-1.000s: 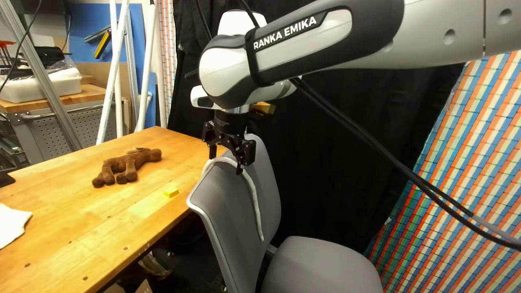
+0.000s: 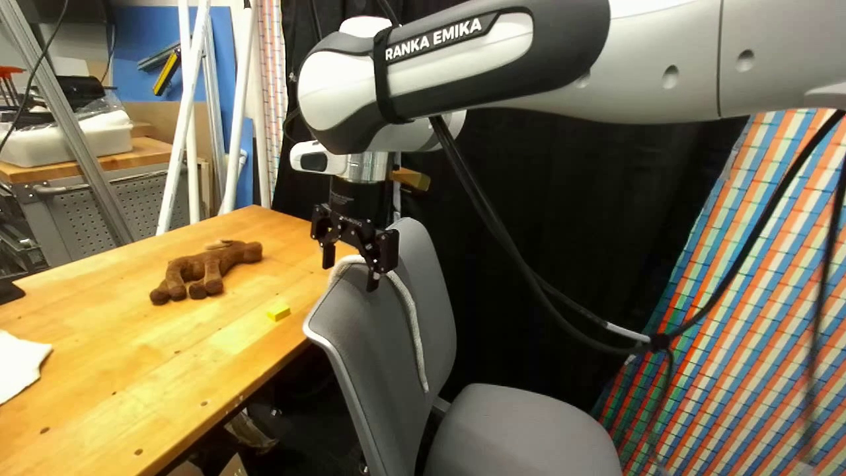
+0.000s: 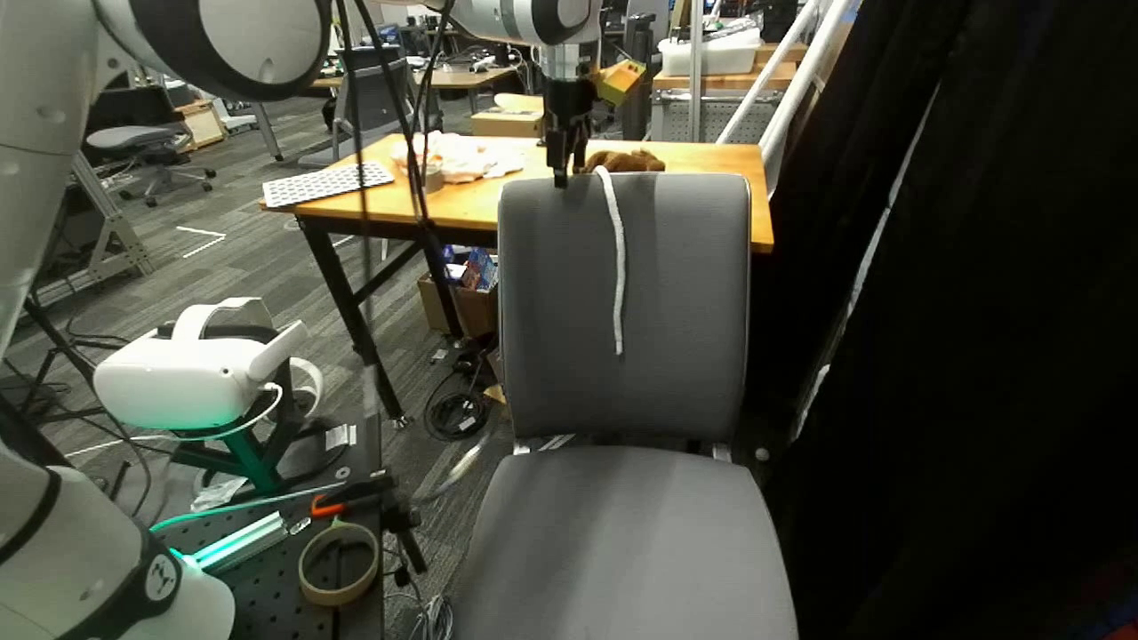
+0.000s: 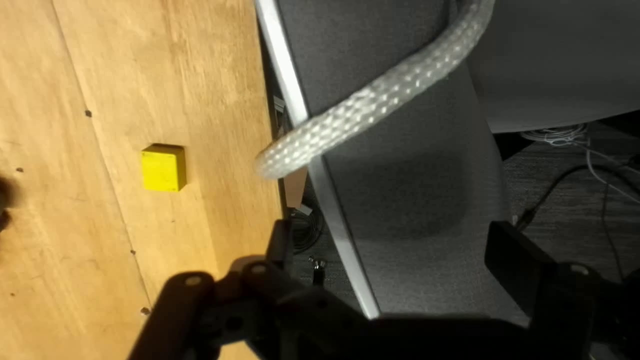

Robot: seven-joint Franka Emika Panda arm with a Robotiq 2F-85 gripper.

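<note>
A pale braided rope (image 2: 412,312) is draped over the top of the grey chair's backrest (image 3: 683,277), one end hanging down the seat side. My gripper (image 2: 351,271) is open at the top edge of the backrest, its fingers pointing down. In exterior view 2 the gripper (image 3: 565,176) stands left of the rope (image 3: 618,261). The wrist view has the rope (image 4: 384,96) crossing the backrest edge ahead of the two spread fingers, with nothing between them. The rope's far end there reaches toward the table side.
On the wooden table (image 2: 103,365) beside the chair lie a brown plush animal (image 2: 210,268), a small yellow block (image 2: 278,313) and a white cloth (image 2: 17,365). A black curtain (image 3: 853,352) hangs close by the chair. Cables (image 2: 507,230) dangle from the arm.
My gripper has moved toward the table and slightly lower, and is still open. The arm's cables have swung. Rope, chair, plush animal and block have stayed put.
</note>
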